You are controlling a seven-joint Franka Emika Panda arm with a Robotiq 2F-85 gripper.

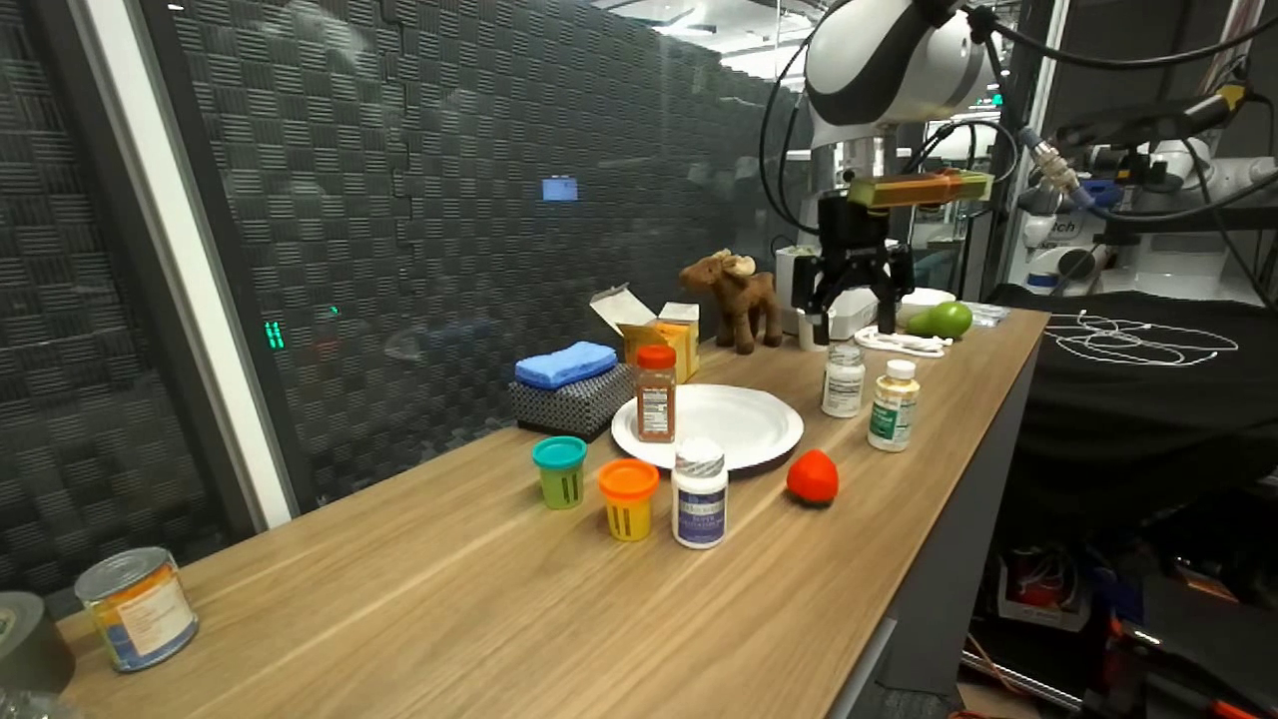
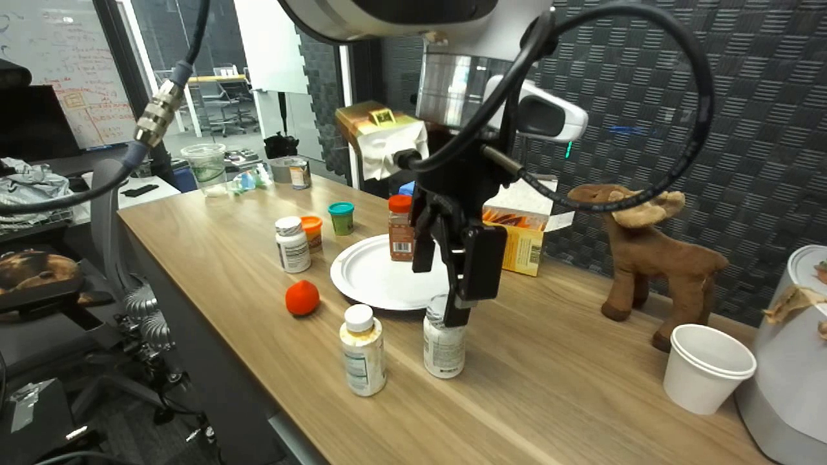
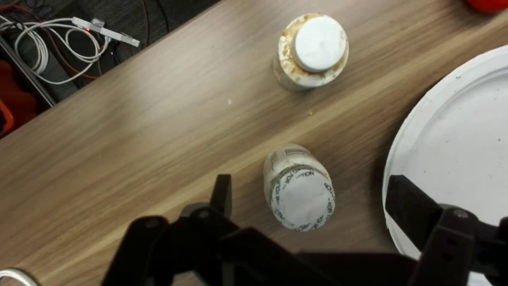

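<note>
My gripper is open above a white bottle, whose printed lid shows between the spread fingers in the wrist view. Nothing is held. From the first exterior view, the gripper hangs just over that bottle, which stands upright on the table. One finger partly covers the bottle's top in the second exterior view. Close by stands another bottle with a green label and a white cap. A white plate carries an orange-capped spice jar.
Toward the near side are a red-orange object, a purple-labelled bottle, an orange-lidded tub and a teal-lidded tub. Behind are a plush moose and paper cups. Much of the table's near left is clear.
</note>
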